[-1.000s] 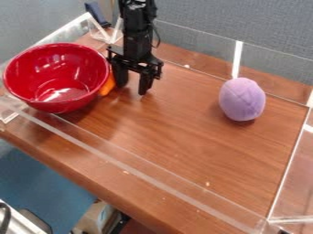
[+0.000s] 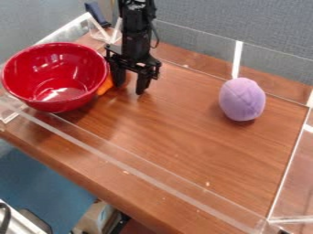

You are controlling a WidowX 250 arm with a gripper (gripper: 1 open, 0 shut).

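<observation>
My gripper (image 2: 130, 75) reaches down from the back of the table, low over the wood just right of a large red bowl (image 2: 49, 73). Something orange (image 2: 104, 87) shows at the bowl's right side, beside my fingers, partly hidden. The dark fingers are open, with a visible gap between them. A purple fuzzy ball (image 2: 242, 100) rests at the right part of the table.
The wooden table (image 2: 166, 155) is clear in its middle and front. Clear plastic edging runs along its front and right sides, and grey padded walls (image 2: 257, 46) stand behind it.
</observation>
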